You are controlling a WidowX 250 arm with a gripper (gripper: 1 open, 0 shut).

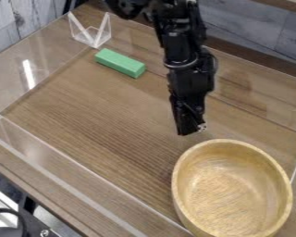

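Observation:
My black gripper point(188, 121) hangs over the middle-right of the wooden table, pointing down, a little above and behind a large beige bowl point(231, 189) at the lower right. Whether its fingers are apart or closed is hard to tell. A green block point(119, 62) lies at the upper left of the table, left of the arm.
A clear wire-like holder point(92, 28) stands at the back left. The left and centre of the table point(89, 139) are otherwise clear. Walls edge the back and left. A black cable lies at the lower left corner.

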